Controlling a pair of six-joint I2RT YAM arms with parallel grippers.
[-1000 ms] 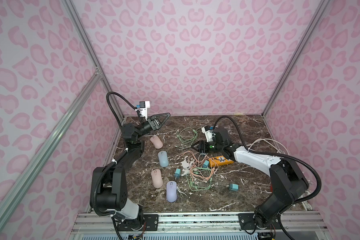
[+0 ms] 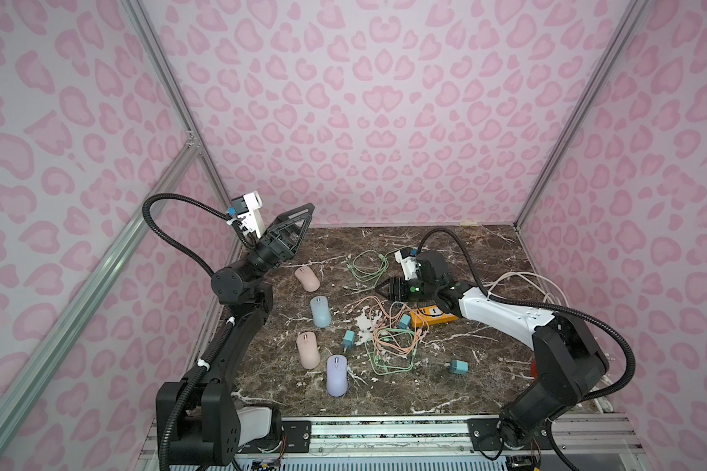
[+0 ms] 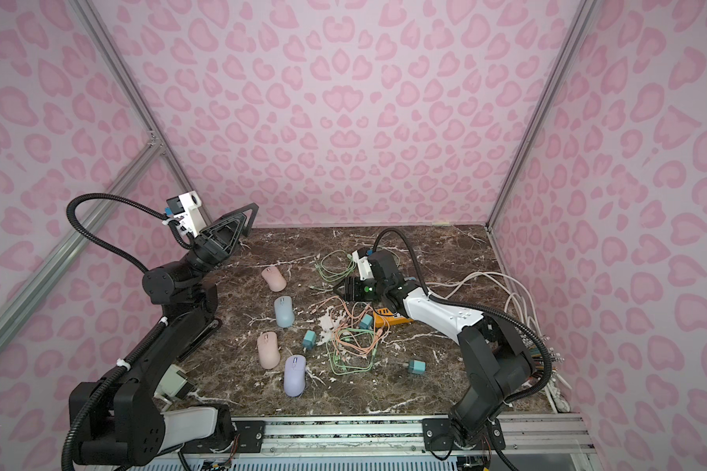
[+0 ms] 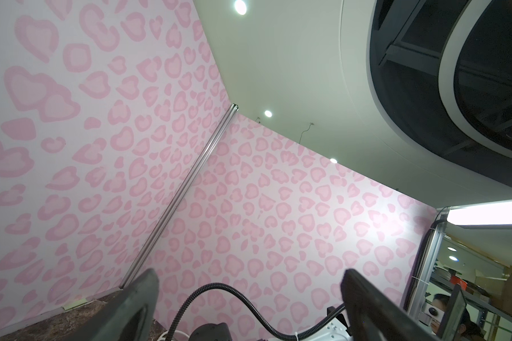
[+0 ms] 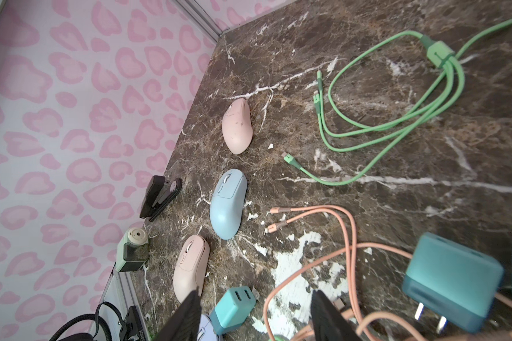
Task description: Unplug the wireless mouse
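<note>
Several mice lie loose on the dark marbled table: a blue mouse (image 5: 228,204), a far pink mouse (image 5: 237,126), a nearer pink mouse (image 5: 191,267) and a purple mouse (image 2: 337,376) at the front. None has a cable in it. My left gripper (image 2: 309,213) is raised high at the left, tilted upward; its fingers stand wide apart in the left wrist view, framing only wall and ceiling. Above the middle of the table is my right gripper, open and empty, pointing left over the orange cables (image 5: 347,227).
A green cable (image 5: 392,122) is coiled at the back. Teal plugs (image 5: 452,281) sit among the tangled cables, with another teal plug (image 2: 458,366) alone at front right. An orange box (image 2: 434,315) lies under the right arm. White cables (image 2: 554,290) run along the right side.
My left arm has swung left and its gripper has risen well up and toward the front, away from the mice. The right arm has barely shifted, and the objects on the table have stayed put.
</note>
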